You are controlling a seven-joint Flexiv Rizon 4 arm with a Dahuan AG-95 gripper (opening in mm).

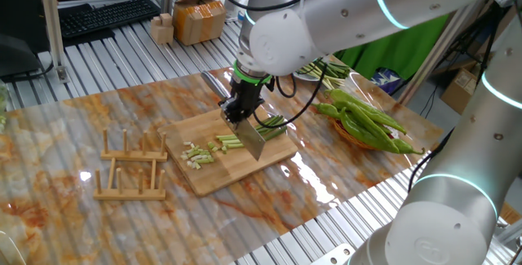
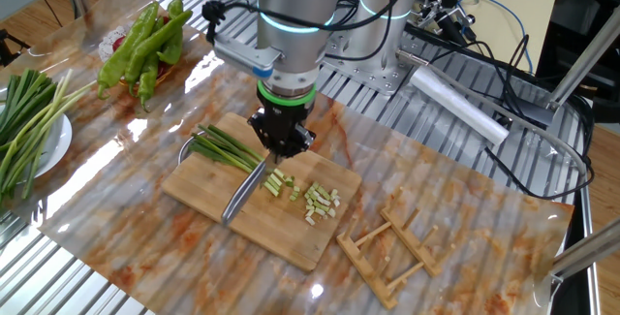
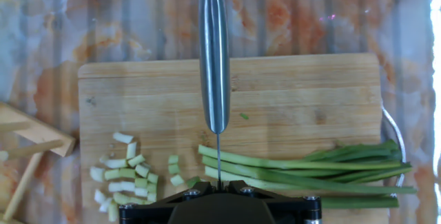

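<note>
My gripper (image 1: 236,115) is shut on a cleaver, holding it over the cutting board (image 1: 210,185). In exterior view 1 the broad blade (image 1: 250,141) points down, beside the green stalks. The wrist view shows the steel handle (image 3: 214,58) stretching away from the gripper, with the blade seen edge-on above the cut ends of the long green stalks (image 3: 310,176). Short cut pieces (image 3: 124,174) are scattered on the board to the left, a few of them (image 3: 173,169) closer to the blade. Whether the edge touches the stalks or board cannot be told.
A wooden peg rack (image 1: 130,193) stands beside the board. Green peppers (image 1: 363,120) fill a basket on the other side, and a plate of uncut greens (image 2: 39,131) lies beyond them. Bare marbled tabletop (image 2: 213,267) surrounds the board.
</note>
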